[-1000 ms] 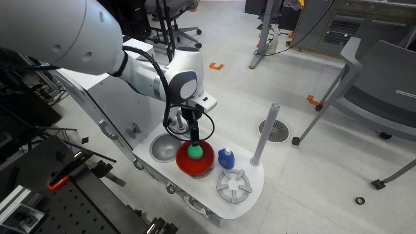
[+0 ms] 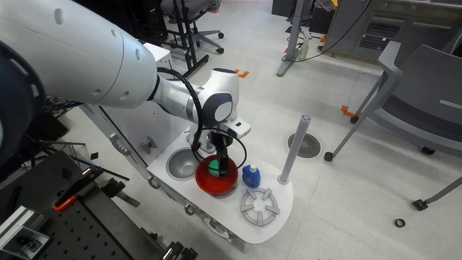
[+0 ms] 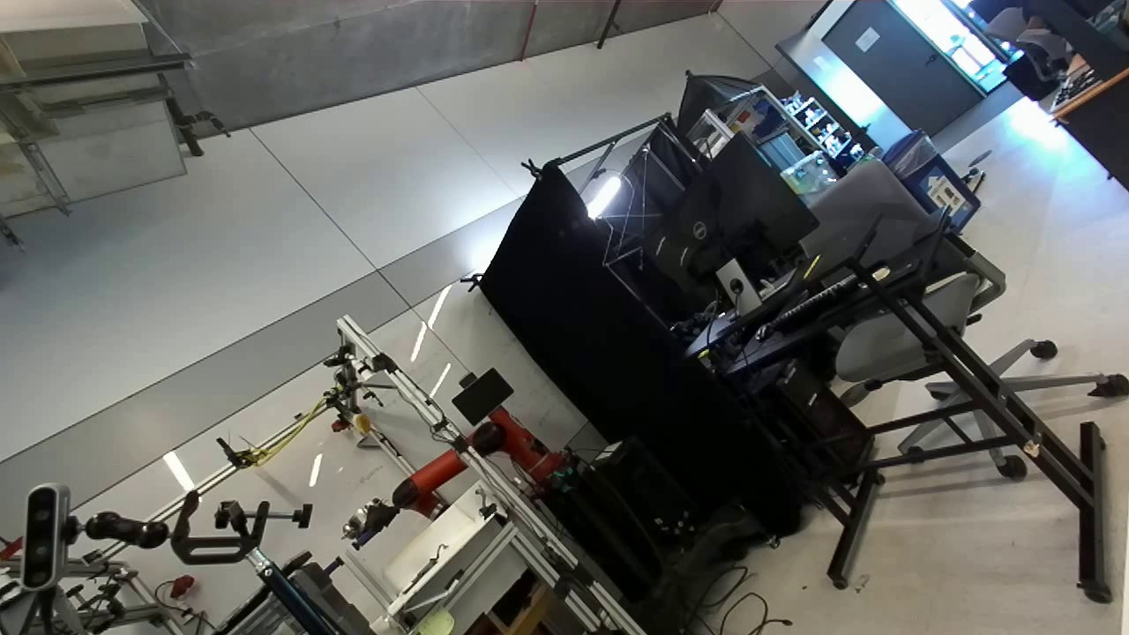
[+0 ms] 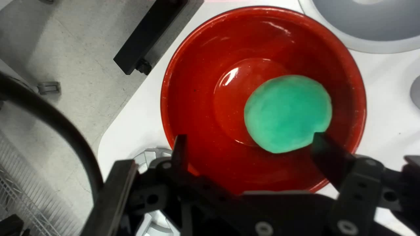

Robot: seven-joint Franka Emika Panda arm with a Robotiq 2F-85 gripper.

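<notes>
A green ball lies inside the red bowl, on the bowl's right side in the wrist view. My gripper is open, its fingers spread wide over the bowl's near part. The right fingertip overlaps the ball's lower edge; contact cannot be judged. The left fingertip is near the bowl's rim, well apart from the ball. Exterior view 1 has the gripper pointing down into the bowl, partly covering the ball.
On the white toy counter, a grey sink sits left of the bowl. To the right stand a blue bottle, a grey burner and an upright grey post. Exterior view 2 shows only the surrounding room.
The arm has come lower and moved right in exterior view 1, bringing the gripper down into the bowl beside the ball. More of the ball is covered. Bowl and bottle look unmoved.
</notes>
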